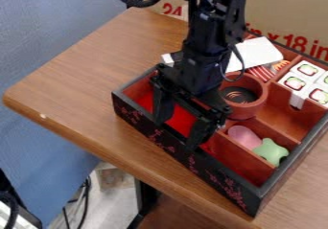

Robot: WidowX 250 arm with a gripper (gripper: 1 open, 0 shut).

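Note:
My black gripper reaches down into the left compartment of a dark patterned box with a red interior, at the centre of the camera view. Its fingertips are low in the compartment; whether anything is between them I cannot tell. Right of the gripper sits a round red container. In the front right compartment lie a pink piece and a pale green piece. White tiles with red marks are in the back right of the box.
The wooden table is clear to the left, ending at an edge above a blue wall and floor with cables. A white card lies across the back part of the box, and a cardboard panel is behind the box.

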